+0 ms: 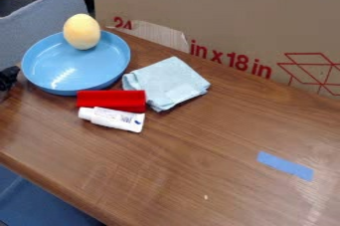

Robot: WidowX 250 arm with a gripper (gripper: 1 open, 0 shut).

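Observation:
A yellow egg-shaped object stands at the back of a blue plate on the wooden table. Just in front of the plate lie a red cylinder and a white tube, close together. A folded light-blue cloth lies to their right. At the far left edge, beside the plate, a small dark part of my gripper shows; its fingers can't be made out.
A large cardboard panel closes off the back, with grey material at the back left. A blue tape strip is stuck on the right side. The front and right of the table are clear.

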